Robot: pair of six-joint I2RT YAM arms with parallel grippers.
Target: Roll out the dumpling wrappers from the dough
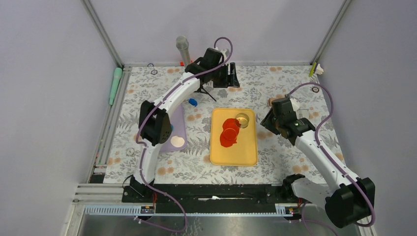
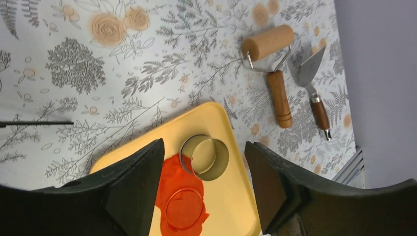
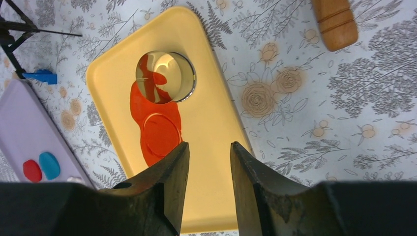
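Observation:
A metal ring cutter rests at the upper right of the yellow tray, partly over flattened red dough, which has a round impression pressed in it. My left gripper is raised above the back of the table, open and empty, its fingers framing the tray from above in the left wrist view. My right gripper hangs open just right of the tray, nothing between its fingers. A purple tray at the left holds coloured dough rounds.
A wooden roller and a scraper lie right of the tray. A blue object, a dark rod and a stand are at the back left. The front right tablecloth is clear.

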